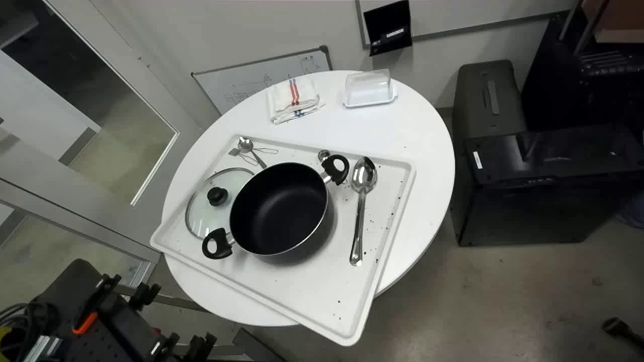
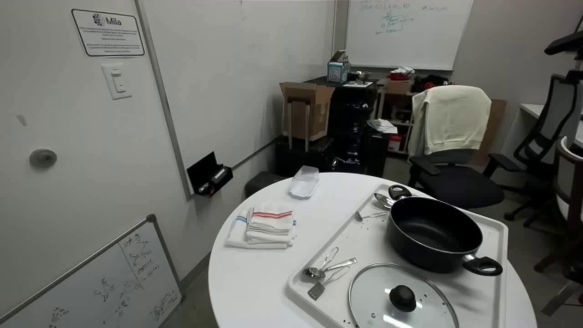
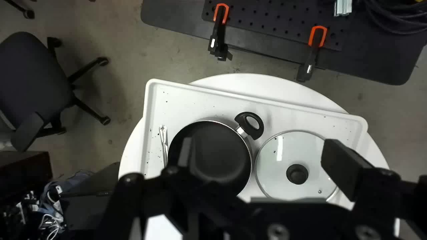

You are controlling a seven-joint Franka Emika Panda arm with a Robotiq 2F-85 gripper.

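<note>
A black two-handled pot (image 1: 278, 209) stands open and empty on a white tray (image 1: 302, 313). Beside it lies a glass lid (image 1: 231, 181) with a black knob, flat on the tray. In the wrist view my gripper is open high above the tray, its fingers (image 3: 343, 168) wide apart and nothing held. Beneath them are the pot (image 3: 214, 154) and the lid (image 3: 276, 172). A large metal spoon (image 1: 360, 205) lies on the pot's other side. Neither exterior view shows the gripper.
Small utensils (image 2: 328, 270) lie near a tray edge. A folded striped towel (image 2: 270, 225) and a clear-lidded dish (image 2: 304, 182) sit on the round white table (image 2: 246, 284) outside the tray. The tray overhangs the table's edge. Bare tabletop shows between the towel and the tray.
</note>
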